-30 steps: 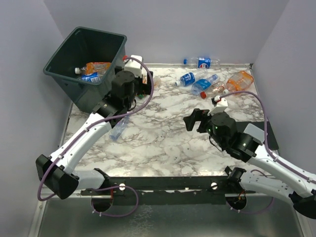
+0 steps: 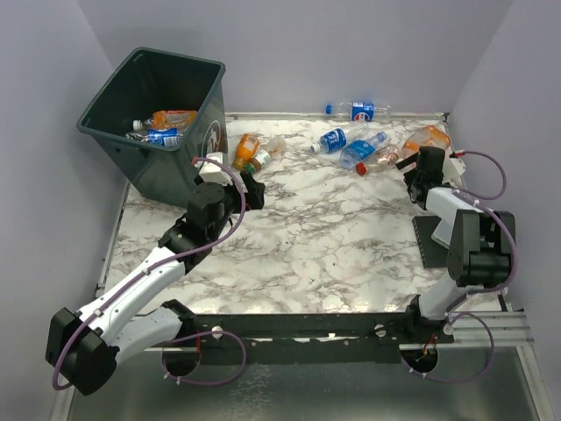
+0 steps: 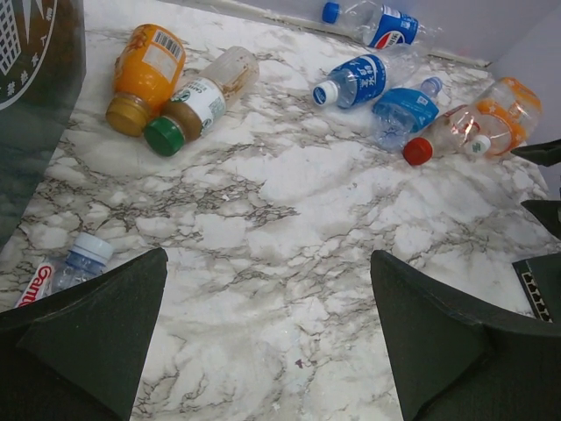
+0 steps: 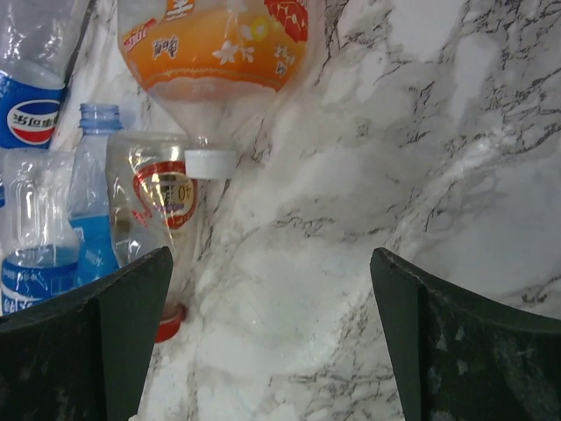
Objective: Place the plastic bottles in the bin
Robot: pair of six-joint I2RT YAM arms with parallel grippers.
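A green bin (image 2: 105, 123) at upper left holds several bottles. My open left gripper (image 2: 237, 193) hovers beside it; a clear bottle with a white cap (image 3: 70, 272) lies under it. My open right gripper (image 2: 412, 167) is over the right-side bottles, beside an orange-labelled bottle (image 4: 219, 61) and a red-capped bottle (image 4: 162, 202). Blue-labelled bottles (image 2: 337, 139) lie nearby, a Pepsi bottle (image 2: 359, 111) at the back. An orange bottle (image 2: 245, 151) and a green-capped bottle (image 3: 193, 110) lie right of the bin.
A dark pad (image 2: 429, 246) lies at the right edge, partly under my right arm. The middle and front of the marble table are clear. Walls border the back and sides.
My right gripper has moved from the middle up and right to the far bottles. My left gripper has moved down and left from its position a second ago.
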